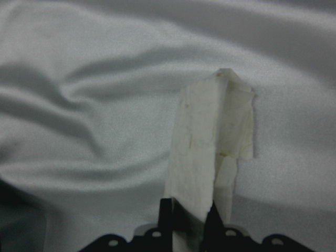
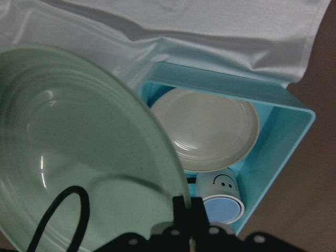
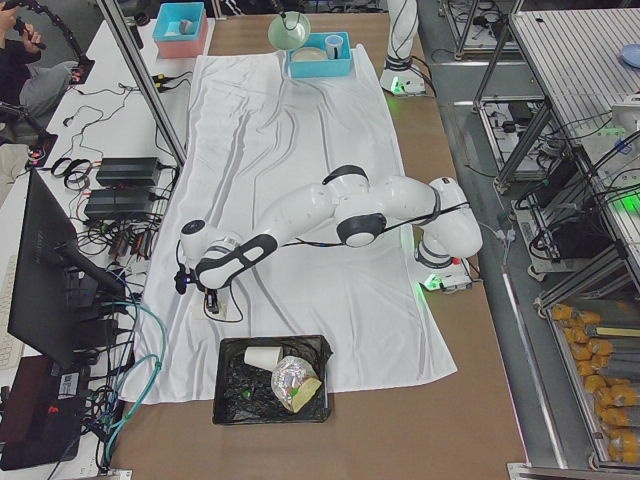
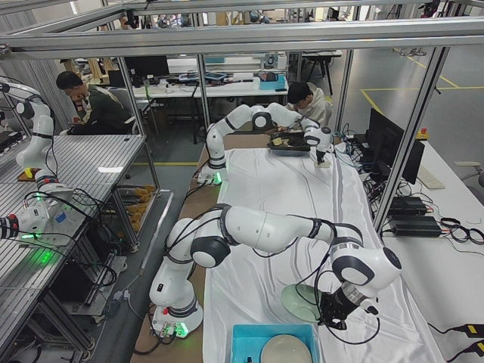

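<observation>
A pale strip of folded paper or tissue (image 1: pixel 197 131) lies on the white cloth, with my left gripper low over its near end, fingers either side of it; whether they are closed on it I cannot tell. A light green plate (image 2: pixel 84 131) is raised in my right gripper, which is shut on its rim. Below it in the right wrist view, a blue bin (image 2: pixel 278 157) holds a cream plate (image 2: pixel 205 126) and a white smiley mug (image 2: pixel 220 184).
A black tray (image 3: pixel 230 390) with a white cup (image 3: pixel 262 356) and a foil-wrapped item (image 3: pixel 290 378) sits at the near edge. The middle of the cloth (image 3: pixel 300 300) is mostly clear. A monitor and cables line the left side.
</observation>
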